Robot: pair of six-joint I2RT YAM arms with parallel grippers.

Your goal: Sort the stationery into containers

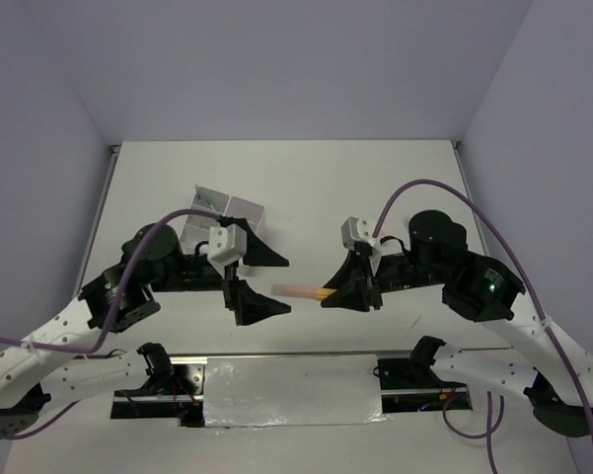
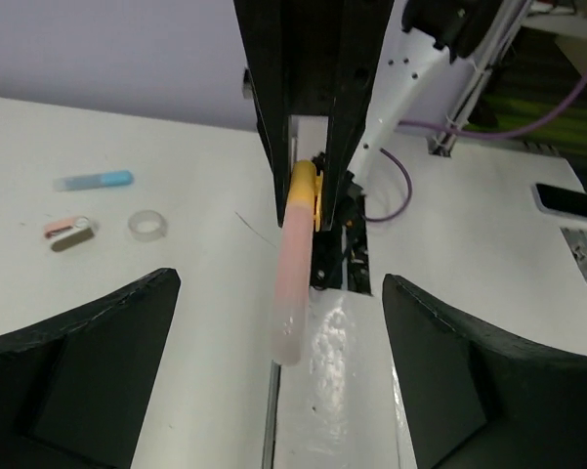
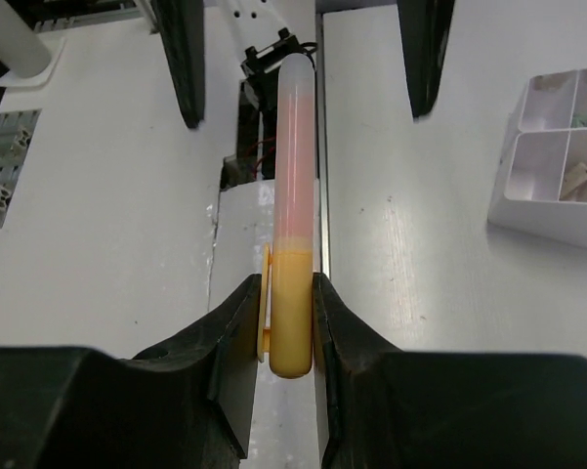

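Observation:
A pen with yellow cap and pink translucent body (image 3: 294,186) is held level by my right gripper (image 1: 333,296), shut on its yellow end. Its pink end points at my left gripper (image 1: 264,285), which stands open with the tip of that end already between its fingers. The white compartment container (image 3: 532,203) is at the back left in the top view, partly behind the left arm, with small items inside.
In the left wrist view a blue pen (image 2: 93,181), a tape roll (image 2: 147,226) and a small pink-and-grey item (image 2: 68,233) lie on the table. The front middle of the table is clear.

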